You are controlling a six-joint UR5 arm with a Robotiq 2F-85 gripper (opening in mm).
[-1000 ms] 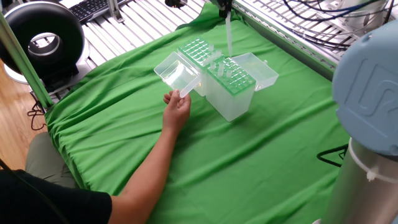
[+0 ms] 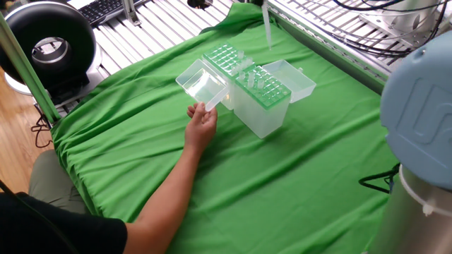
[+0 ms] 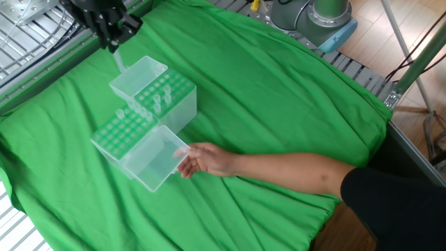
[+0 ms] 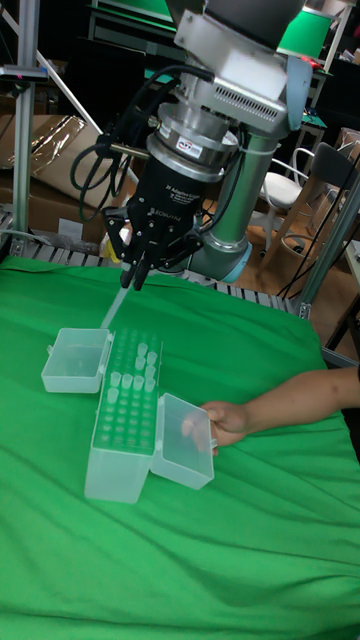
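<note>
My gripper [image 4: 134, 279] is shut on a long translucent pipette tip [image 4: 114, 307], which hangs at a slant in the third view. In the second view the gripper [image 3: 113, 43] is at the upper left, the tip [image 3: 119, 61] pointing down near an open lid. Two frosted boxes with green perforated tops stand against each other: one nearer [image 2: 263, 116], one farther [image 2: 223, 58]. Several short clear tips [image 3: 157, 104] stick up from their holes around the middle. One open lid [image 2: 291, 79] lies beside the boxes; the other lid [image 2: 203, 86] opens on the opposite side.
A person's hand [image 3: 202, 160] holds one lid, the forearm crossing the green cloth [image 2: 311, 176]. Cloth around the boxes is otherwise clear. A metal rail [image 2: 332, 60] runs along the table's edge on the arm's side.
The held tip has shifted right and upward in the first view, and now stands higher above the cloth. The boxes, lids and person's hand look unmoved.
</note>
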